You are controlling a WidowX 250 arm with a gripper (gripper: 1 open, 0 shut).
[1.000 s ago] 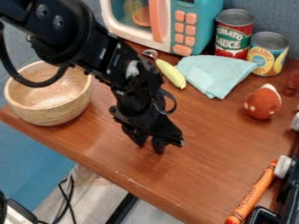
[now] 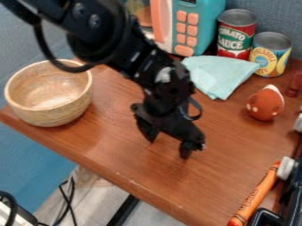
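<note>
My black gripper (image 2: 168,141) hangs low over the middle of the wooden table (image 2: 141,181), its fingers pointing down with a gap visible between them and no object seen there. To its left sits an empty wooden bowl (image 2: 41,101). A folded light blue cloth (image 2: 218,78) lies behind it, and a small red-brown ball-like toy (image 2: 264,104) is to its right. The yellow banana seen earlier is hidden behind my arm.
At the back stand a teal toy microwave (image 2: 189,26), a tomato sauce can (image 2: 235,35) and a yellow can (image 2: 269,55). An orange crayon-shaped object (image 2: 256,194) and black items line the right edge. The table's front middle is clear.
The arm and gripper have shifted to the right, so the arm now covers the banana. The fingers appear more spread than one second ago.
</note>
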